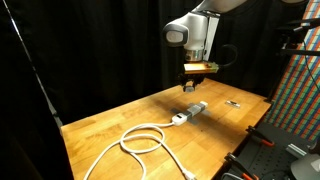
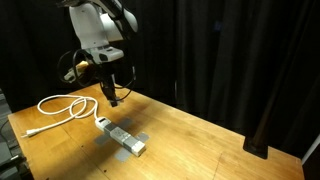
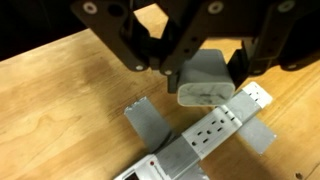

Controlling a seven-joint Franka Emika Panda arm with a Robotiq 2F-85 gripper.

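My gripper is shut on a small grey block with a pale rim, whose kind I cannot tell. It hangs above the table, clear of the white power strip, which shows just beyond the block in the wrist view. In exterior view 1 the gripper is over the table behind the strip. Exterior view 2 shows the strip lying flat, with its outlets facing up.
Grey tape lies across the strip and onto the table. A white cable loops over the front of the wooden table. A small pale item lies to the right. Broad bare tabletop extends beyond the strip.
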